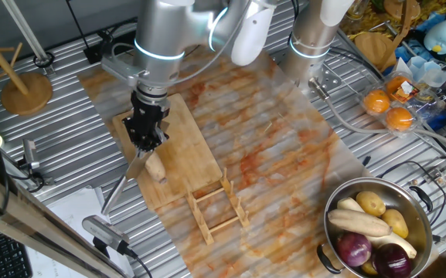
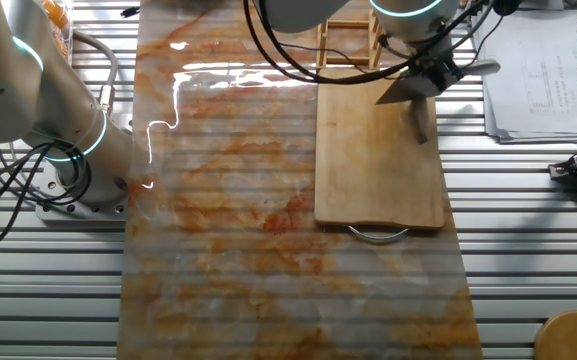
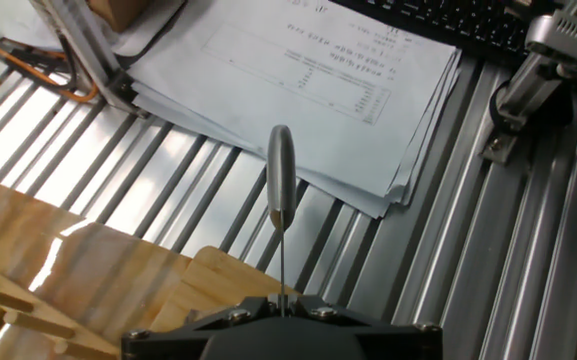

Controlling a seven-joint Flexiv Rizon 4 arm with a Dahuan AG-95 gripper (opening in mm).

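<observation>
My gripper is shut on a knife, gripping it by the blade. The knife's grey handle points away from the fingers in the wrist view, with the thin blade seen edge-on. In exterior view 2 the broad blade hangs above the wooden cutting board. A pale, long vegetable lies against or just beside the blade at the board's left side in exterior view 1; whether they touch I cannot tell. The handle reaches out past the board's edge.
A small wooden rack stands at the board's near end. To the right, a metal pot holds potatoes, purple onions and pale long vegetables. Papers lie beyond the board's edge. The marbled mat is largely clear.
</observation>
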